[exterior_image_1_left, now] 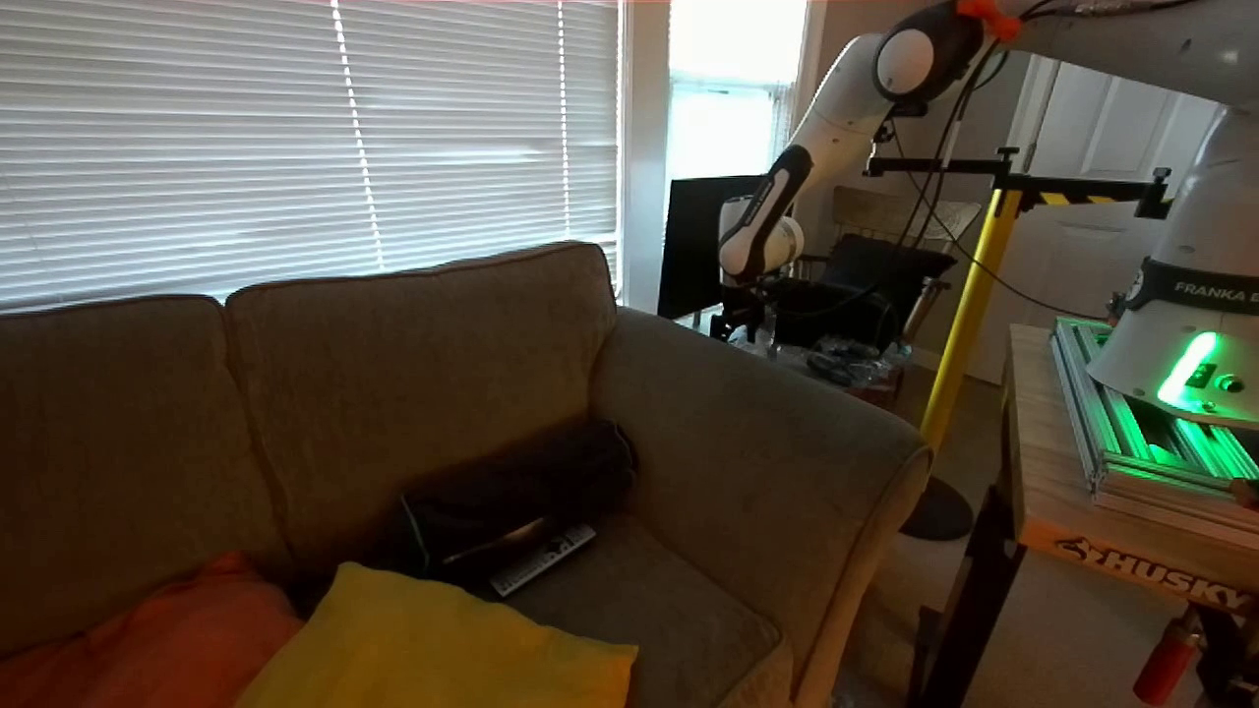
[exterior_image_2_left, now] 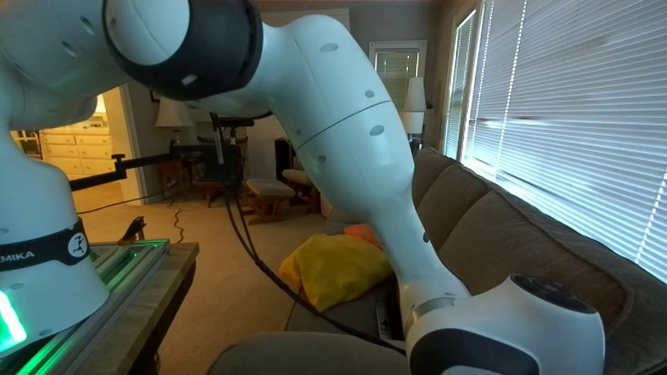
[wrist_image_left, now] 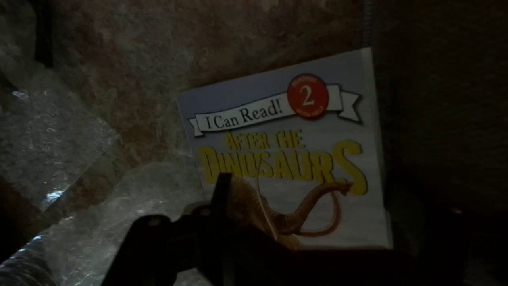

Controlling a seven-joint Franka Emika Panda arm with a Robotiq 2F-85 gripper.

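Observation:
A book titled "After the Dinosaurs" [wrist_image_left: 290,143] lies face up below the wrist camera, its lower part hidden by my gripper. One dark finger [wrist_image_left: 222,195] crosses the left part of its cover; the other side of the hand is lost in shadow. In exterior view 1 my gripper [exterior_image_1_left: 741,321] hangs just beyond the sofa arm, low over a cluttered surface, open with no object seen held. Whether the fingers touch the book cannot be made out. The hand is out of sight in exterior view 2.
Clear plastic wrap [wrist_image_left: 119,209] lies left of the book. A clear bottle [exterior_image_1_left: 770,328] stands close to the gripper. The sofa arm [exterior_image_1_left: 755,401] borders this spot, and a chair with a black cushion [exterior_image_1_left: 879,277] is behind. A remote [exterior_image_1_left: 543,560] and yellow pillow [exterior_image_1_left: 437,649] rest on the sofa.

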